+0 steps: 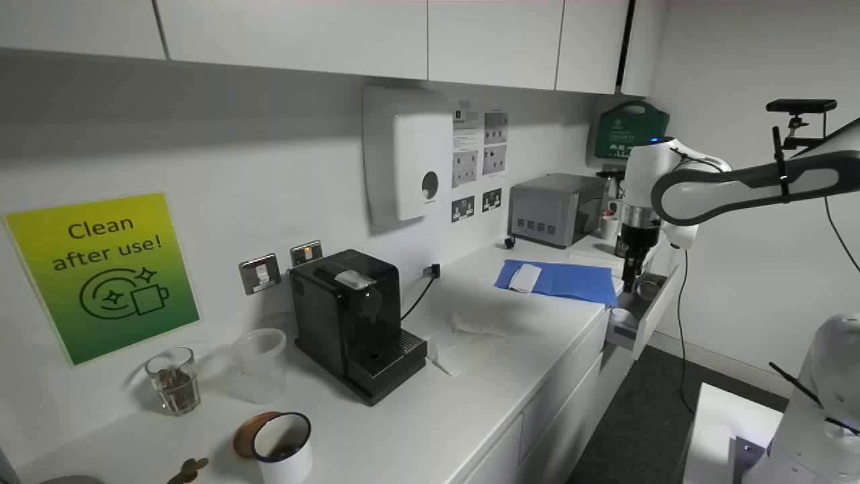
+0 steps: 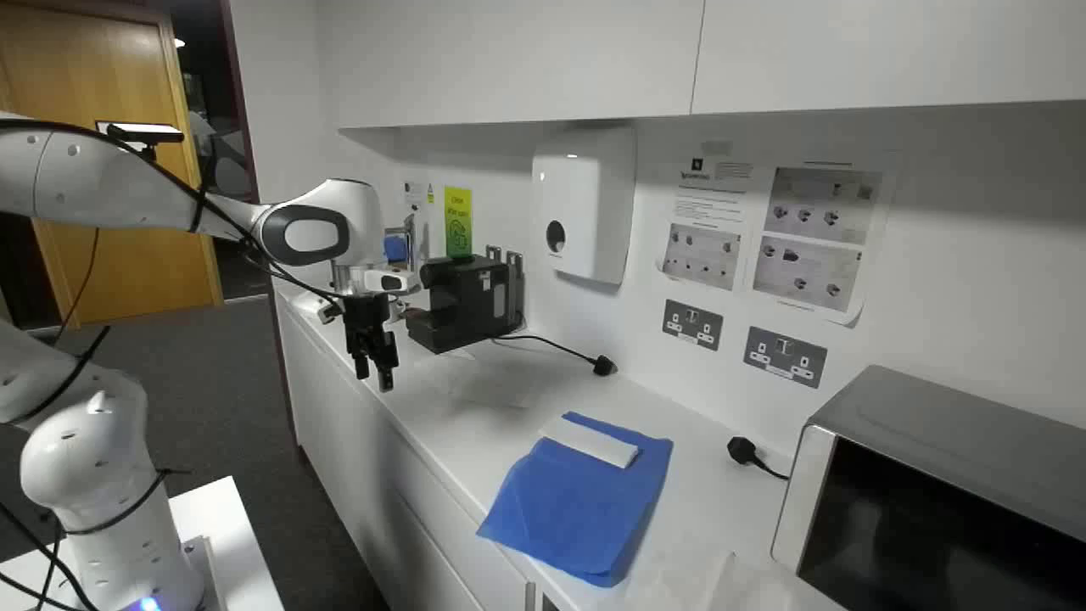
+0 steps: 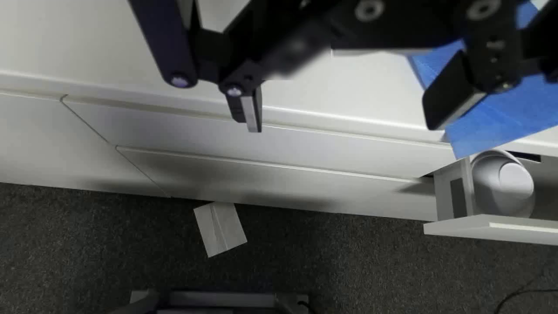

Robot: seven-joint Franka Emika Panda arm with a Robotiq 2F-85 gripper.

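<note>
My gripper stands open in the wrist view, its two fingers wide apart with nothing between them. It points down near the counter's front edge; exterior view 2 also shows the gripper [image 2: 373, 375] there, empty. To the right in the wrist view, a drawer [image 3: 510, 230] is pulled open, and a white round container [image 3: 502, 183] sits in it. A blue cloth [image 2: 585, 499] lies on the counter with a folded white piece [image 2: 590, 438] on top. From exterior view 1, the gripper [image 1: 631, 278] overlaps the open drawer [image 1: 654, 318].
A black coffee machine [image 1: 347, 323] stands by the wall. Near it are a glass [image 1: 174, 383], a clear plastic cup [image 1: 259, 367] and a white mug [image 1: 283, 452]. The microwave [image 2: 937, 489] occupies the counter beyond the cloth. White paper [image 3: 219, 228] lies on the floor.
</note>
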